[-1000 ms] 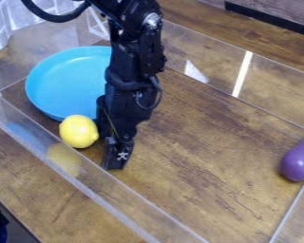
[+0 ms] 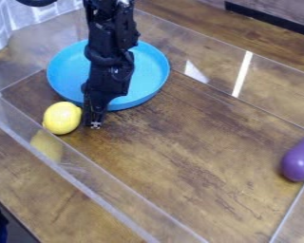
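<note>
A yellow lemon-like object [image 2: 61,118] lies on the wooden table, just left of and in front of a blue plate [image 2: 147,71]. My black gripper [image 2: 95,118] reaches down over the plate's front edge, its tips beside the yellow object on its right. It looks shut, with nothing visible between its fingers, though the dark tips are small and hard to make out.
A purple eggplant-like object [image 2: 299,158] lies at the right edge. Clear plastic walls run along the left front and the right. The middle and front right of the table [image 2: 193,171] are bare.
My gripper has moved up and left, away from the front of the table toward the plate. The yellow object sits slightly further left than before.
</note>
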